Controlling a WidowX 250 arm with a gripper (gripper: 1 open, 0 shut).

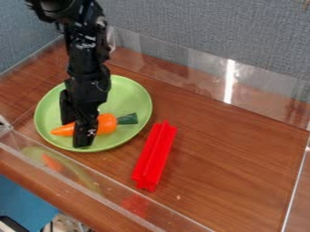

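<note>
A black robot arm comes down from the top left, its gripper (79, 124) low over a green plate (130, 94). An orange toy carrot (105, 125) with a green top lies on the plate, and the gripper's open fingers are around its body, close to it; whether they touch it is hard to tell.
A long red block (154, 155) lies on the wooden table (237, 154) to the right of the plate. Clear low walls border the table at back, front and right. The table's right half is clear.
</note>
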